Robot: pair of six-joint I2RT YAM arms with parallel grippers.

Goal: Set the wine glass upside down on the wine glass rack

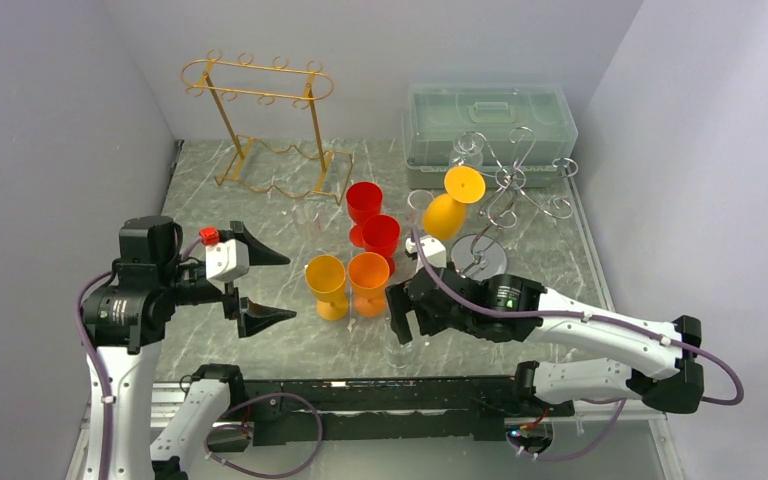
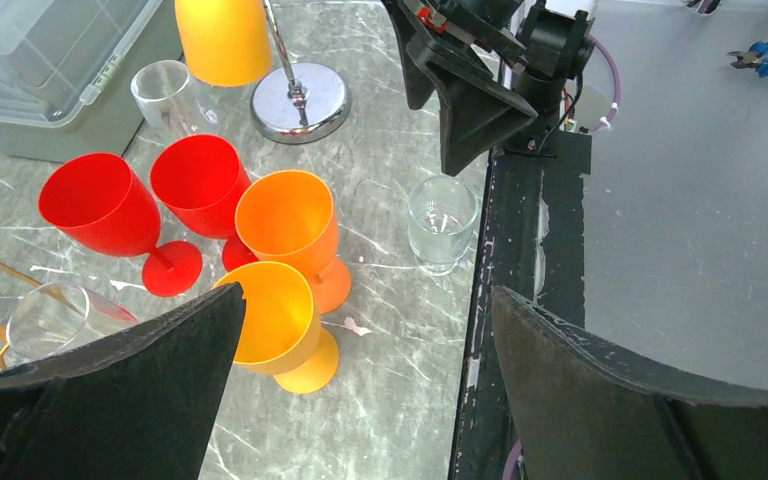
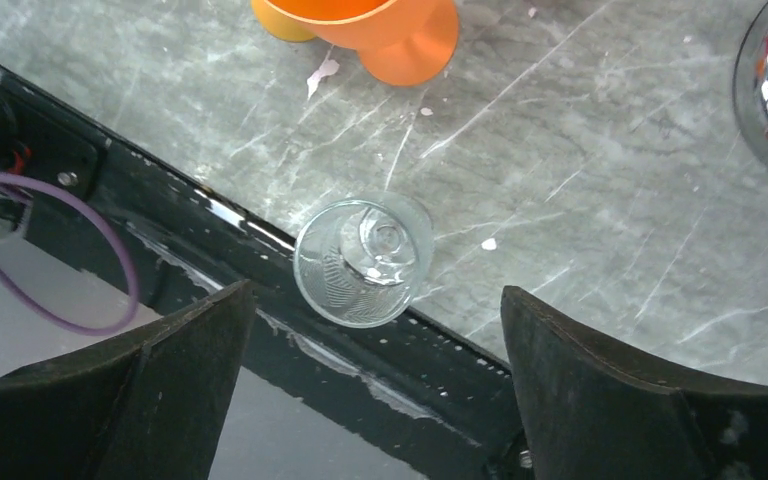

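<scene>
Standing upright near the front edge is a clear glass (image 3: 360, 262), seen below the parted fingers of my right gripper (image 1: 413, 328). That gripper stands open above the table, nothing between its fingers. My left gripper (image 1: 292, 287) is also open and empty, left of the yellow wine glass (image 1: 326, 282) and the orange wine glass (image 1: 368, 278). Two red wine glasses (image 2: 100, 203) stand behind these. On the silver rack (image 1: 510, 185) a yellow wine glass (image 1: 445, 215) hangs upside down, with a clear glass (image 1: 467, 150) near its upper hooks. The gold rack (image 1: 316, 130) bears no glasses.
Clear glasses also stand near the gold rack (image 2: 60, 320) and left of the silver rack (image 2: 172, 98). A green lidded box (image 1: 490, 110) fills the back right, close behind the silver rack. Free table lies around the front clear glass.
</scene>
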